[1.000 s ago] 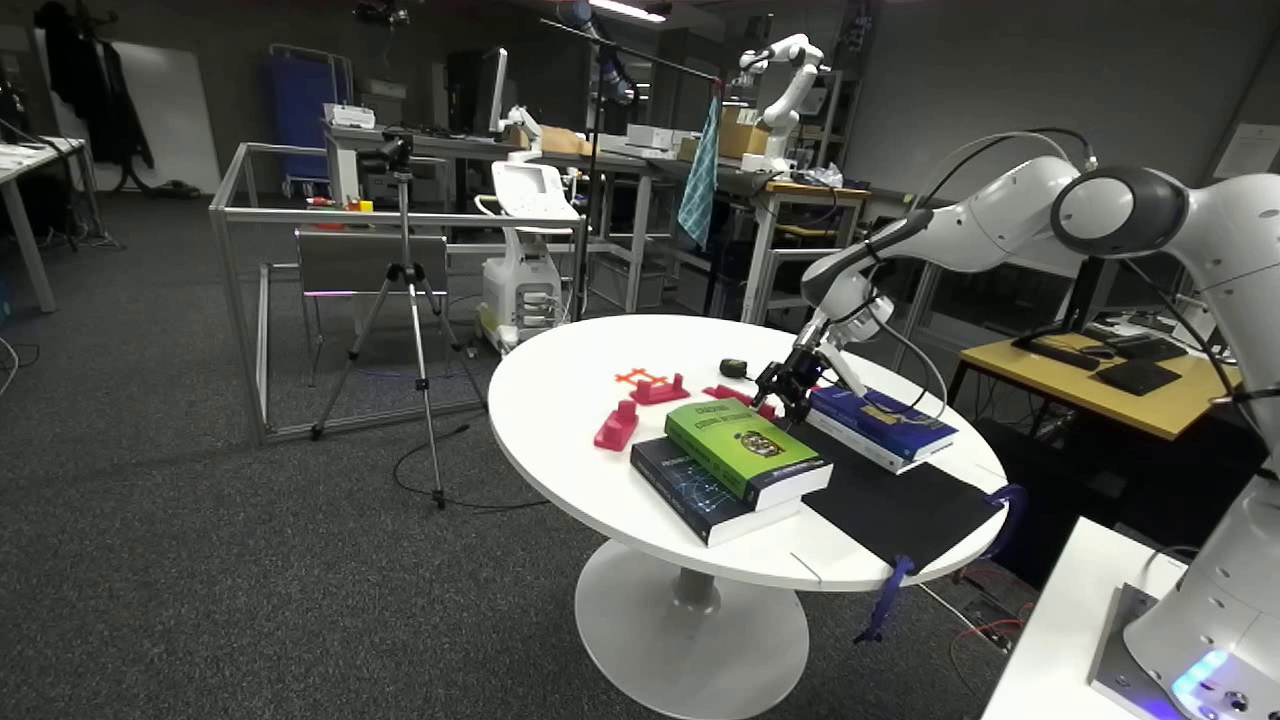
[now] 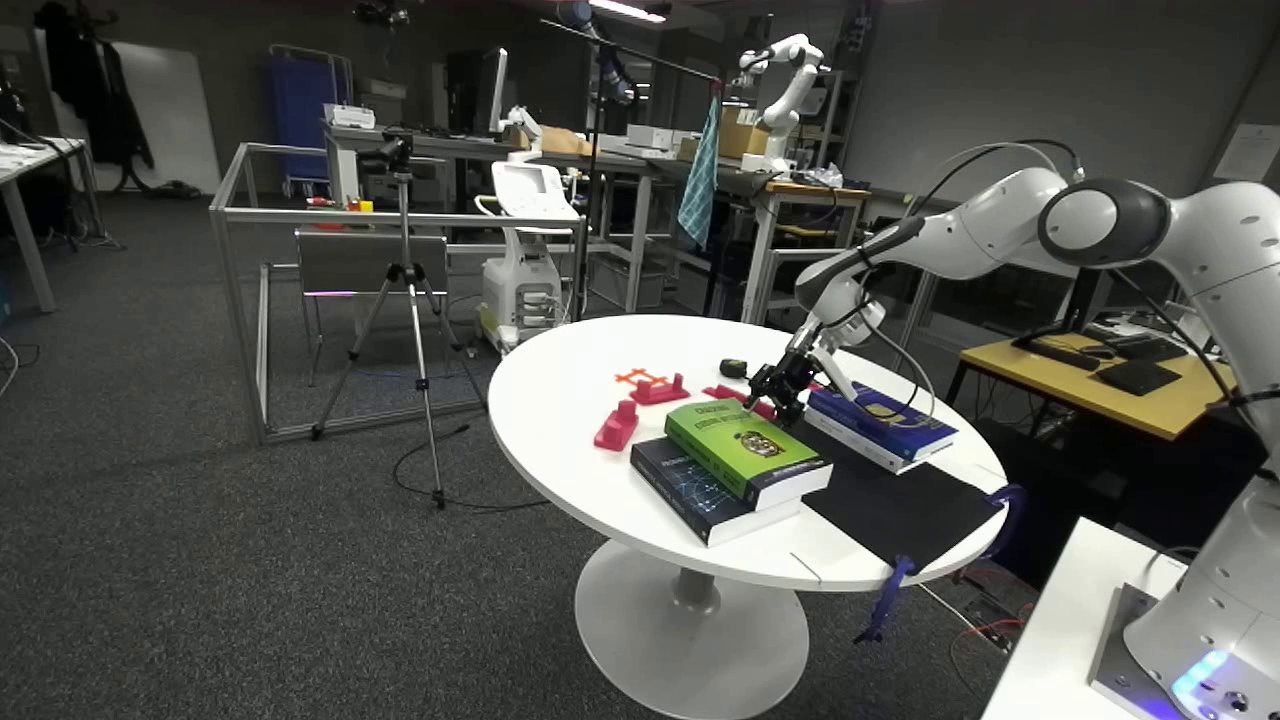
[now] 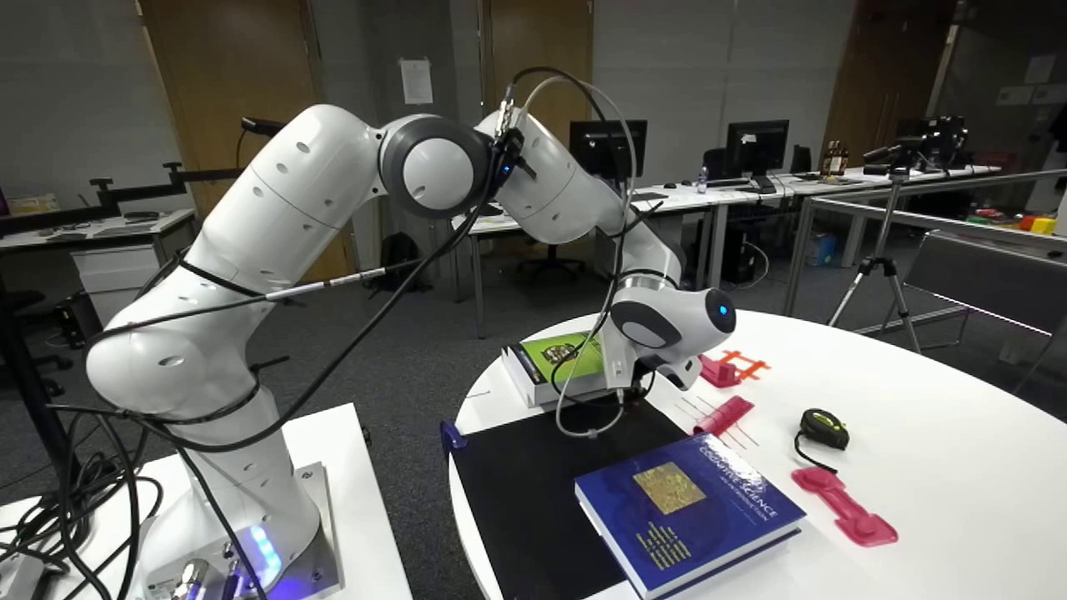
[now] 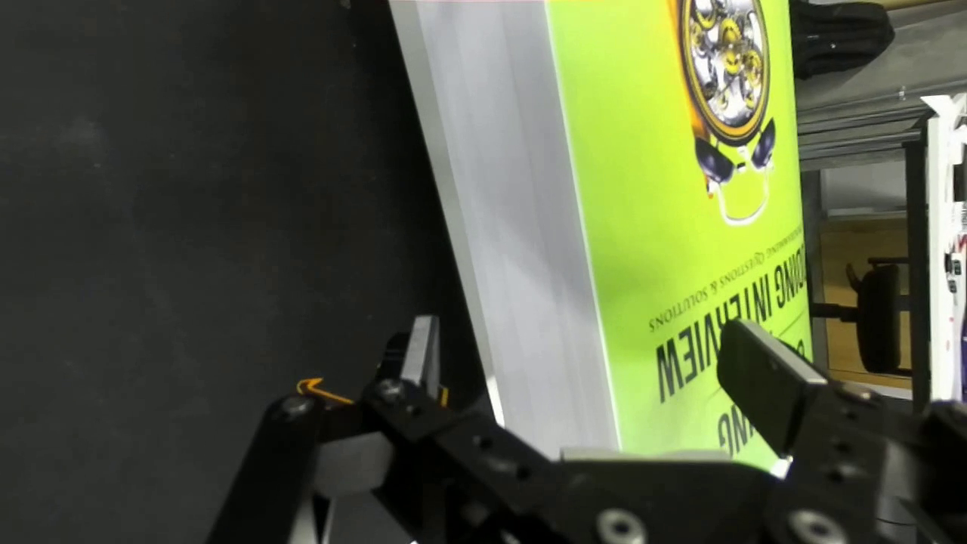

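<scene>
A green book (image 2: pixel 744 446) lies flat on a dark book (image 2: pixel 702 494) at the near side of the round table. My gripper (image 2: pixel 771 406) is at the green book's far edge, tilted, its fingers apart. From the wrist, the gripper has one finger (image 4: pixel 421 353) on the black mat side and the other finger (image 4: pixel 770 385) over the green cover (image 4: pixel 662 227). The pale page edge (image 4: pixel 517 217) shows between them. Contact cannot be made out. In exterior view 2 the arm's wrist hides the fingers.
A blue book (image 3: pixel 690 510) lies across the black mat (image 3: pixel 530 490) in exterior view 1. Past it are a tape measure (image 3: pixel 824 428), pink plastic pieces (image 3: pixel 850 510) and an orange frame (image 3: pixel 745 364). The table's far left is bare.
In exterior view 1 my gripper has shifted slightly left and lower, closer to the green book. The books and small items have not moved.
</scene>
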